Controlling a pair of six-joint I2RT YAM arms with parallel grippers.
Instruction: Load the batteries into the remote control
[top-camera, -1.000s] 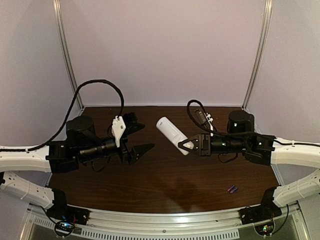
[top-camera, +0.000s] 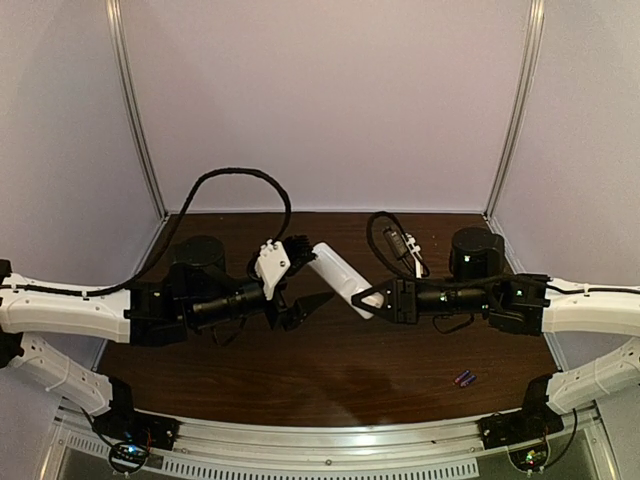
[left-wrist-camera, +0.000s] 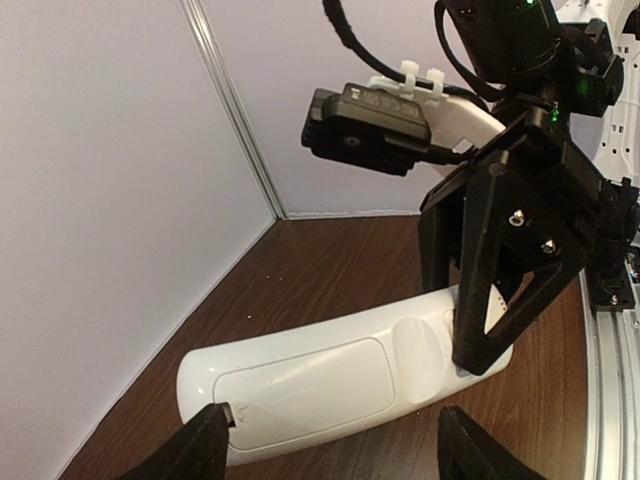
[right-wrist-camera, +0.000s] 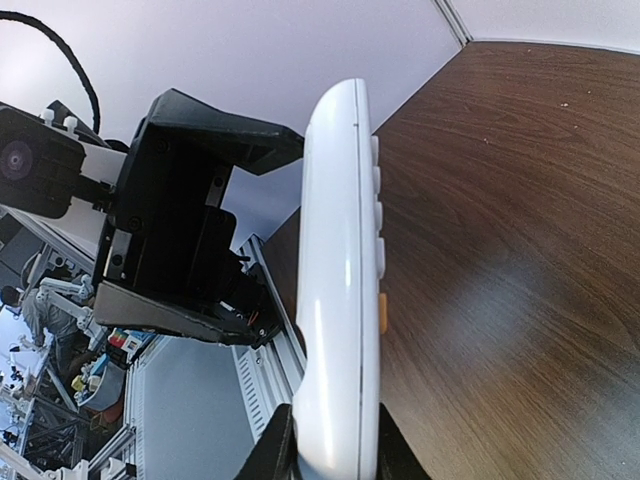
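A white remote (top-camera: 335, 270) hangs above the table, its back with the battery cover (left-wrist-camera: 300, 390) toward my left wrist camera. My right gripper (top-camera: 365, 300) is shut on one end of it; in the right wrist view the remote (right-wrist-camera: 335, 250) stands on edge, buttons facing right. My left gripper (top-camera: 318, 278) is open facing the remote's back, both its fingertips on that side in the left wrist view, not gripping it. Two small blue batteries (top-camera: 465, 379) lie on the table at the front right.
The dark wooden table (top-camera: 300, 380) is otherwise bare, walled at the back and sides. A metal rail (top-camera: 330, 430) runs along its front edge. Both arms occupy the space over the middle.
My left gripper has moved right to the remote's free end. The remote and right gripper have shifted slightly downward in the top view and a little left.
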